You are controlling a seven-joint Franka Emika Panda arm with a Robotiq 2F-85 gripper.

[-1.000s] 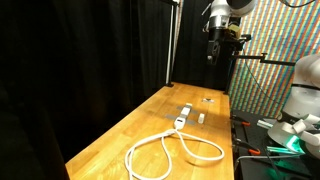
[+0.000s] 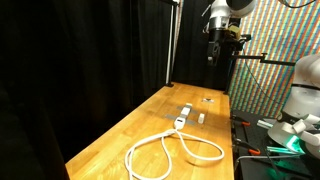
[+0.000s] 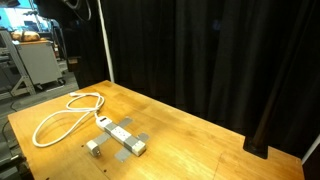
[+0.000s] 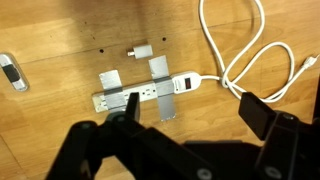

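High above the table, my gripper points down with its fingers spread wide and the taped power strip showing between them. In exterior view 1 the gripper (image 2: 213, 54) hangs at the upper right, well clear of everything. Below it lies a white power strip (image 4: 142, 93), held down by grey tape strips (image 4: 159, 68). A small white plug-like block (image 4: 141, 51) rests beside the strip, apart from it; exterior view 2 shows this block (image 3: 93, 147) near the strip (image 3: 120, 133). From one end of the strip a white cord (image 4: 240, 88) runs in loose loops.
A small white-and-dark device (image 4: 13, 72) lies at the left of the wrist view. Black curtains (image 2: 80, 70) hang along one side of the table. Much of the wooden tabletop (image 3: 200, 135) is bare.
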